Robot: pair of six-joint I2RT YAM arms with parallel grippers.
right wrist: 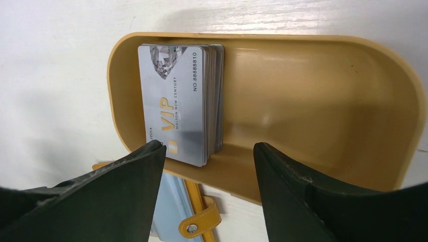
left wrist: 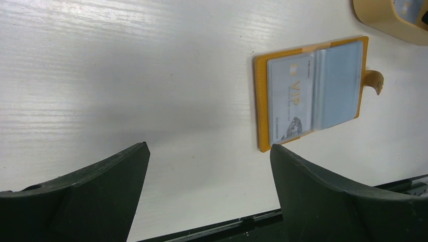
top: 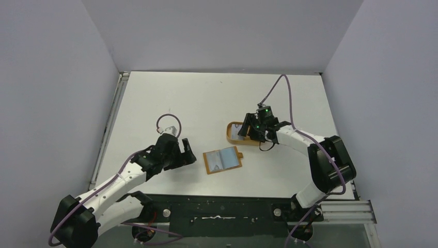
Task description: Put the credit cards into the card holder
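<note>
The tan card holder lies spread flat on the table, its clasp strap sticking out on the right. A silver VIP card shows in its left side; the right side has a pale blue clear sleeve. A stack of silver VIP cards rests at the left end of a tan tray. Over that tray hangs my right gripper, open, with the stack's lower edge near its left finger and nothing gripped. To the left of the holder, my left gripper stands open and empty above bare table.
In the top view the white table is clear behind both arms and to the left. The tray's raised rim surrounds the card stack. A dark panel lies along the table's front edge.
</note>
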